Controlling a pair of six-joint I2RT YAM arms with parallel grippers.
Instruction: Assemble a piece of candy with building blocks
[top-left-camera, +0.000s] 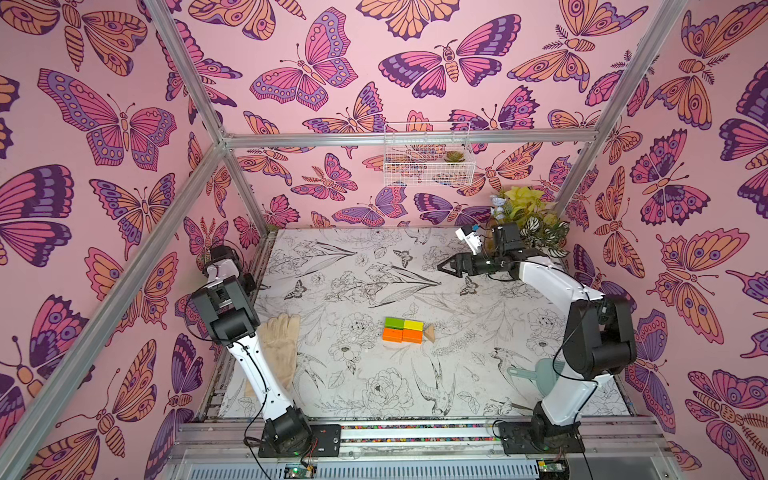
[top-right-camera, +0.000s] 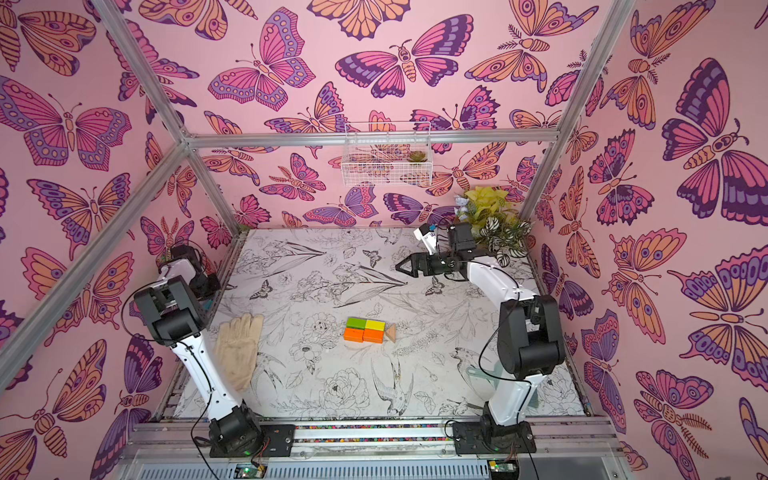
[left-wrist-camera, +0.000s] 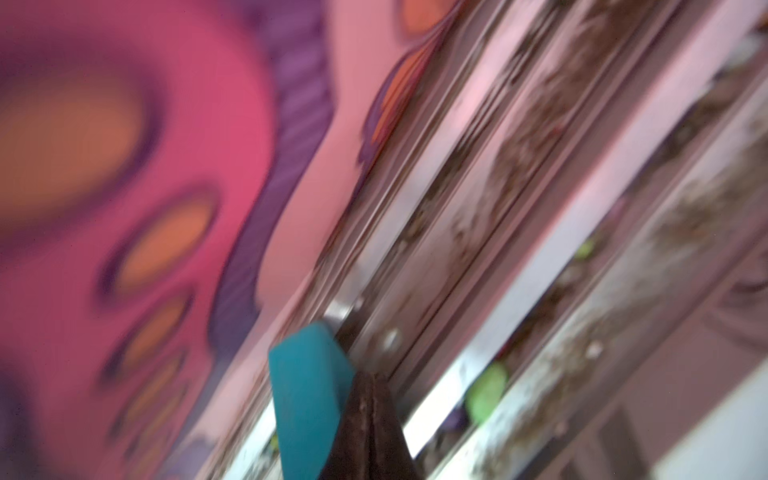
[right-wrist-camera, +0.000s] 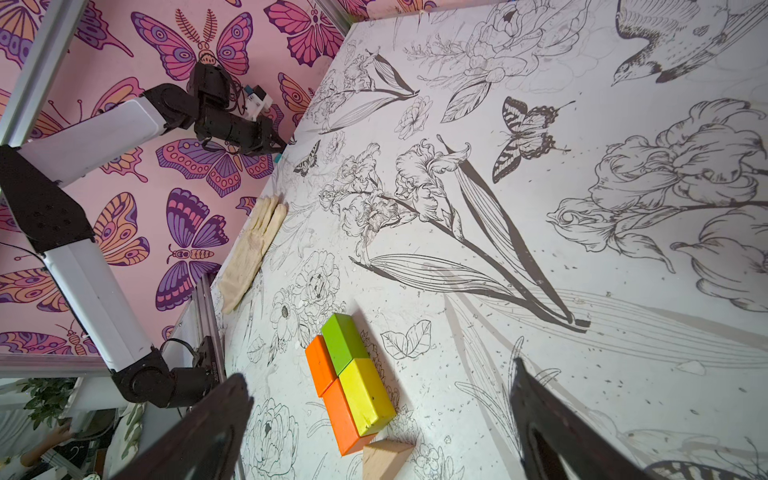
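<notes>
In the left wrist view my left gripper has its dark fingers pressed together, nothing between them. Just outside them, on their left, is a teal block (left-wrist-camera: 304, 400); its lower part runs out of frame. Whether it touches a finger cannot be told. My right gripper stands open and empty above the table. On the table sit a green block (top-left-camera: 394, 322) and a yellow block (top-left-camera: 413, 325) in one row, against a row of two orange blocks (top-left-camera: 393, 335). A bare wooden triangle (top-left-camera: 429, 332) lies at the right end.
Grooved metal rails (left-wrist-camera: 512, 264) with debris run beside the patterned wall, under my left gripper. A work glove (top-left-camera: 280, 352) lies on the left, a pale green item (top-left-camera: 547, 373) at front right, a plant (top-left-camera: 524, 208) at back right. Mid-table around the blocks is clear.
</notes>
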